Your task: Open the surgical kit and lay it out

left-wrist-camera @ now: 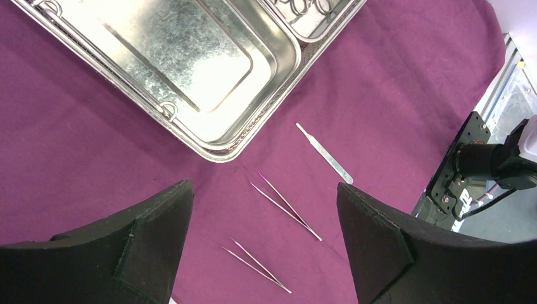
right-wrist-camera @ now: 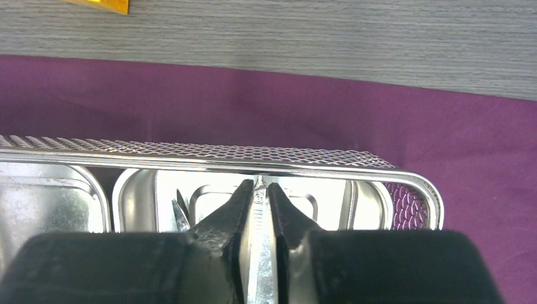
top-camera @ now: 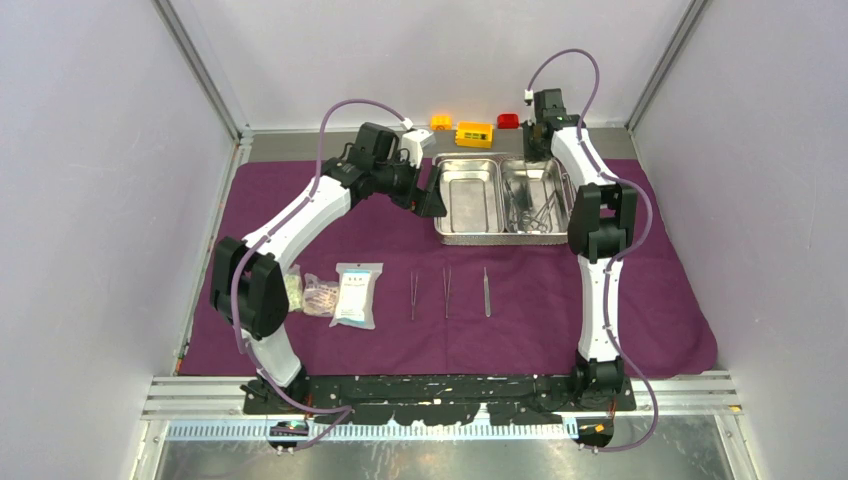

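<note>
The metal instrument tray [top-camera: 470,239] stands at the back centre, with two compartments. Its left compartment [top-camera: 466,200] looks empty, while scissor-like instruments [top-camera: 540,214] lie in the right one. Two tweezers [top-camera: 414,298] and a scalpel handle [top-camera: 487,294] lie apart on the purple cloth in front. My left gripper is partly open over the tray's left front corner, nothing between its fingers. My right gripper is over the back of the right compartment, its fingertips separated by a narrow gap. Shiny metal shows in that gap; whether it is gripped is unclear.
A white labelled packet [top-camera: 355,296] and a small bag [top-camera: 320,297] lie at the front left, near my left arm. Yellow boxes [top-camera: 474,135] and a red box [top-camera: 508,121] stand behind the tray. The cloth at the front right is clear.
</note>
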